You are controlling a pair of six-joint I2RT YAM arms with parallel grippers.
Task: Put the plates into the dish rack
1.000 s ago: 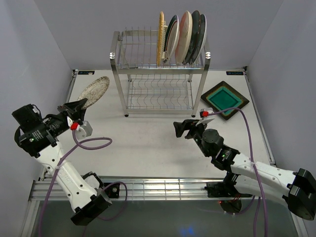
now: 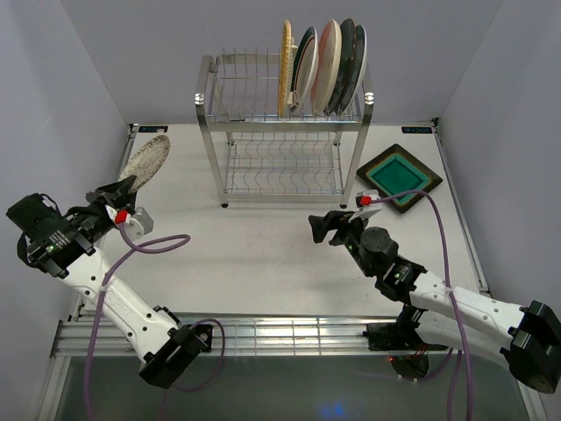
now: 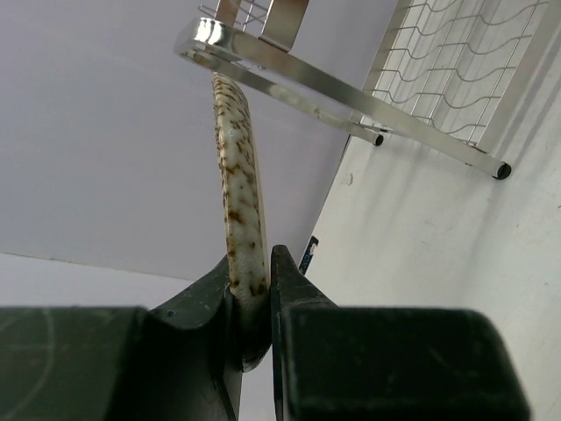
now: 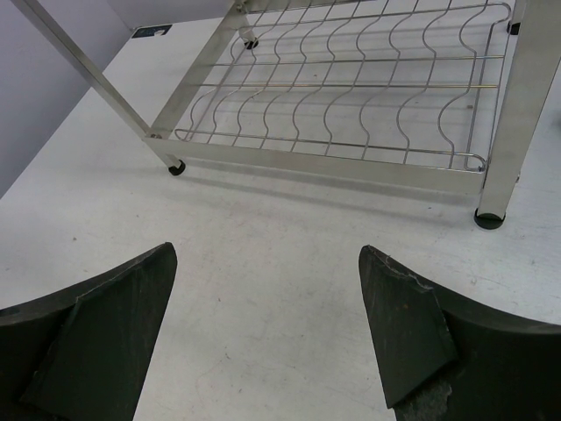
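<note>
My left gripper (image 2: 124, 189) is shut on a speckled cream plate (image 2: 145, 161), held up at the left of the table, apart from the rack; in the left wrist view the plate (image 3: 241, 193) stands edge-on between the fingers. The metal dish rack (image 2: 280, 125) holds several upright plates (image 2: 328, 66) in the right half of its top tier; the left half is empty, as is the lower tier (image 4: 351, 88). My right gripper (image 2: 330, 226) stands open below the rack's front right, nothing between its fingers.
A dark square dish (image 2: 377, 171) with a green centre lies right of the rack. The white table (image 2: 245, 263) is clear in front of the rack. Purple cables loop over both arms. Grey walls enclose the sides and back.
The left gripper and its plate moved left, the plate becoming more steeply tilted. The right arm has not moved.
</note>
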